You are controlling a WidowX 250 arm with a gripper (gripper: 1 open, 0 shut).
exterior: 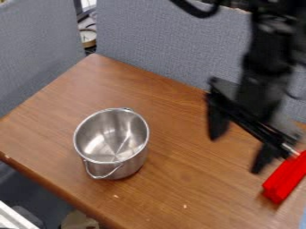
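My dark gripper [245, 134] hangs over the right part of the wooden table, its fingers spread open and blurred. A red oblong object [284, 179] lies at the right, just below the gripper's right side; whether they touch I cannot tell. A silver metal pot [111, 136] with a handle stands at the left-centre, apart from the gripper.
The middle and front of the wooden table [180, 188] are clear, but its left part is not. A grey padded wall [156, 45] runs along the back and left.
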